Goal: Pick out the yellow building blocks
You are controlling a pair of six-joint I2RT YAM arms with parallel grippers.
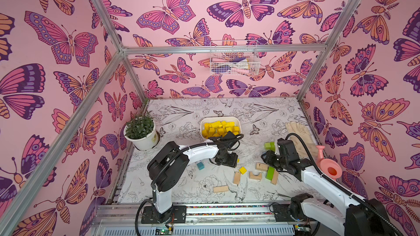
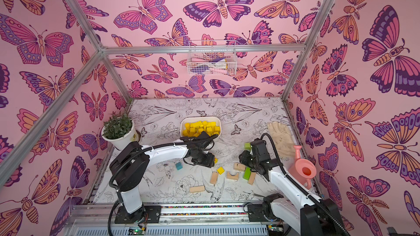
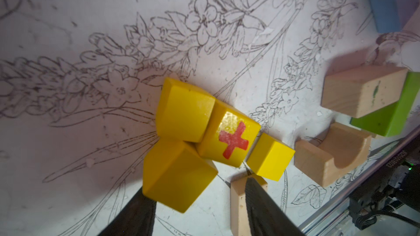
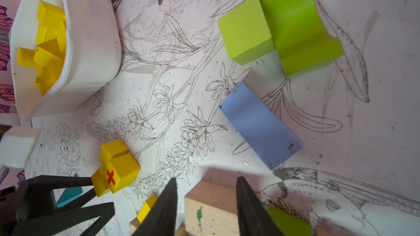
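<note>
My left gripper stands open right above a cluster of yellow blocks: a nearest block at the fingertips, a plain block, one with a red cross, and a smaller block. A white tub holds many yellow blocks behind that gripper. My right gripper stands open above a wooden block at the right of the work area.
Green blocks, a blue block and several wooden blocks lie around. A potted plant stands at left; gloves and a pink watering can are at right.
</note>
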